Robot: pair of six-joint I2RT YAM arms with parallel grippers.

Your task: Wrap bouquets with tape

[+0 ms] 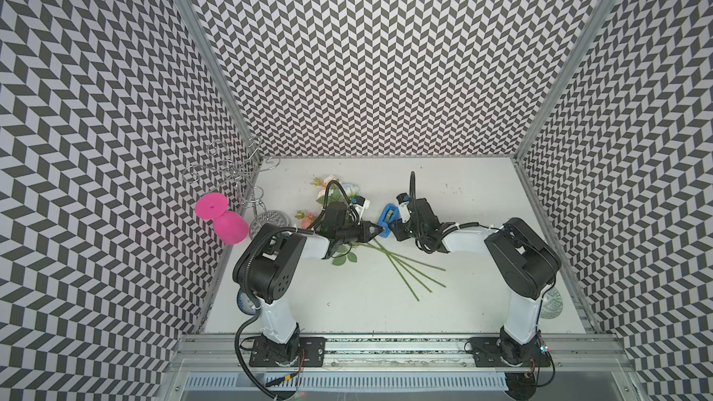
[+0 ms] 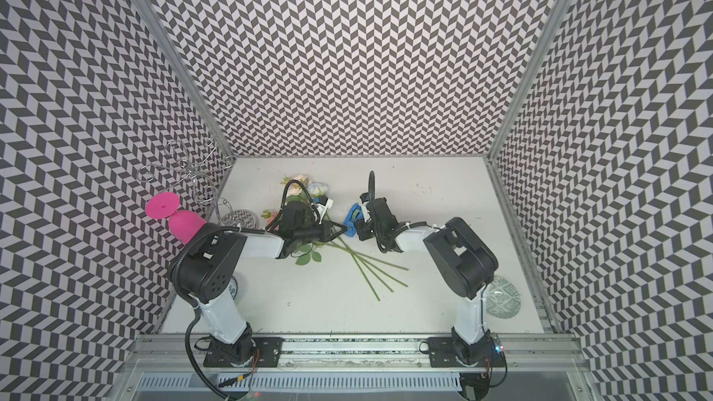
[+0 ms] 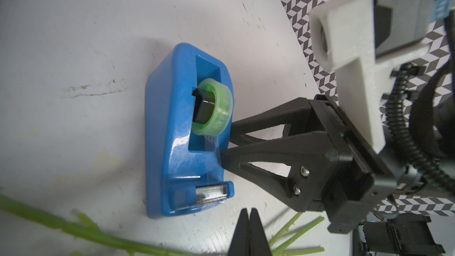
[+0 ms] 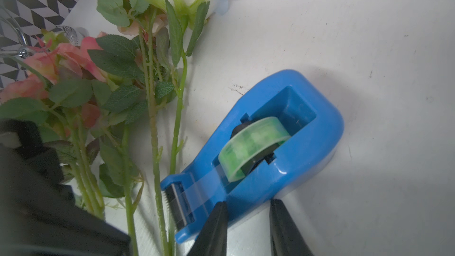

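Note:
A blue tape dispenser (image 3: 163,137) with a green roll (image 3: 220,106) stands on the table, seen in all views. Clear tape (image 4: 203,187) runs from the roll to the toothed cutter (image 4: 177,206). Just beyond the cutter end, my left gripper is shut with nothing between its fingers; the tape end lies outside them. My right gripper has its fingers (image 4: 214,227) apart, tips at the dispenser's side wall, with bare table showing in the gap. Flowers with green stems (image 4: 154,137) lie beside the dispenser, partly under the left arm in the top views.
A pink vase (image 1: 230,228) and a wire rack (image 1: 241,170) stand at the left. A patterned plate (image 2: 503,297) lies at the right, beside the right arm's base. Free table stretches behind the dispenser and in front of the stems.

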